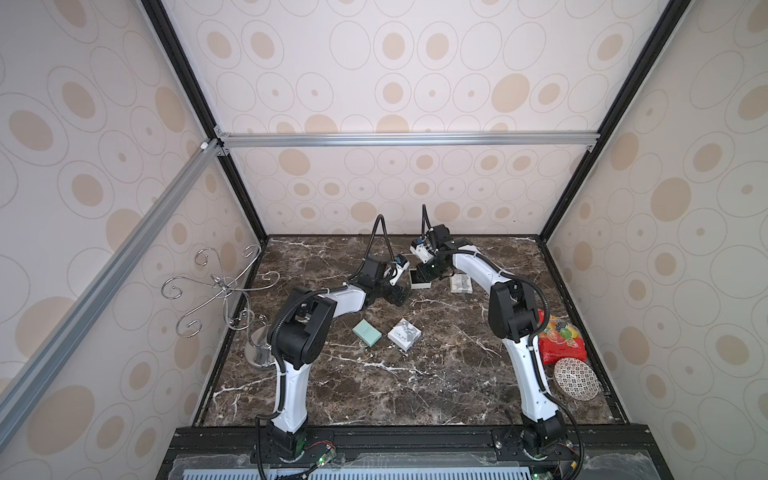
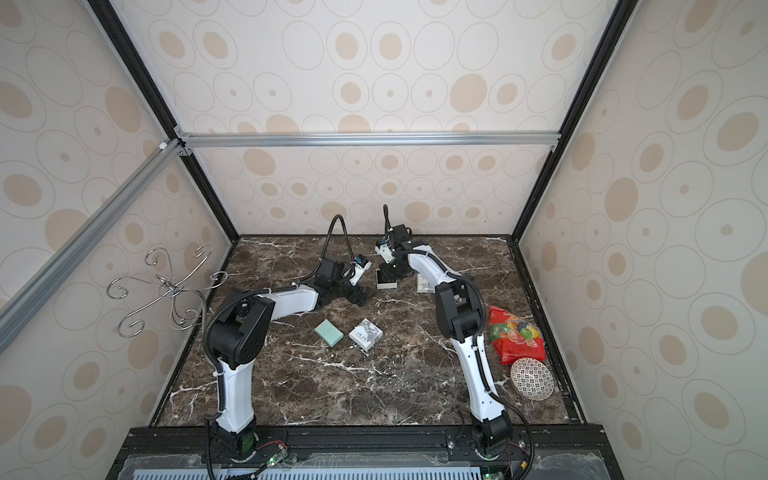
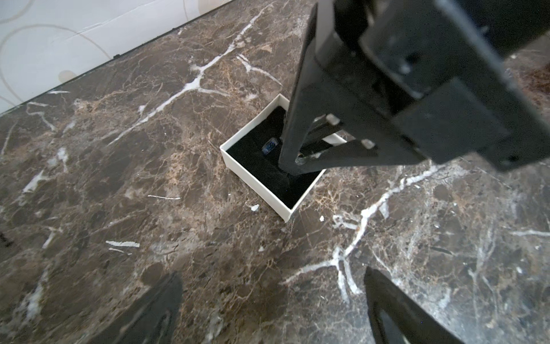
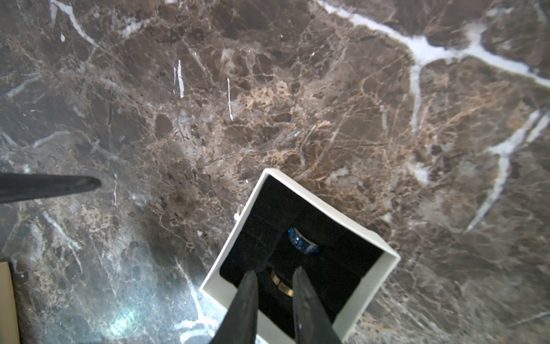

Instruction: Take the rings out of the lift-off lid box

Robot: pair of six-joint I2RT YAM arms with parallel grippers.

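Note:
An open white box (image 4: pixel 361 304) with black lining sits at the back centre of the table (image 1: pixel 360 384). Inside lie a blue ring (image 4: pixel 303 242) and a gold-coloured ring (image 4: pixel 280 283). My right gripper is poised over the box, its fingertips near the gold ring, part open with a narrow gap; whether anything is between them is unclear. My left gripper stands front-left of the box, fingers apart, nothing between them.
A mint block (image 1: pixel 367 333) and a white box (image 1: pixel 404 334) lie in front. A pale packet (image 1: pixel 461 284) is beside the right arm. A red bag (image 2: pixel 520 340), patterned round mat (image 2: pixel 532 378) and wire stand (image 2: pixel 166 286) stand at the sides.

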